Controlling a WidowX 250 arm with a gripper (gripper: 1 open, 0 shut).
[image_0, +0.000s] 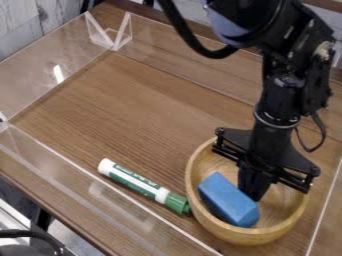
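The black gripper is low over a tan bowl at the front right, its fingers reaching into the bowl just behind a blue block. It looks shut, and I see nothing clearly held between the fingers. The block lies tilted in the bowl's front left part. A green and white tube lies on the wooden table to the left of the bowl.
The wooden table is clear across its middle and back. Clear plastic edging runs along the left side, and a black cable hangs at the bottom left corner.
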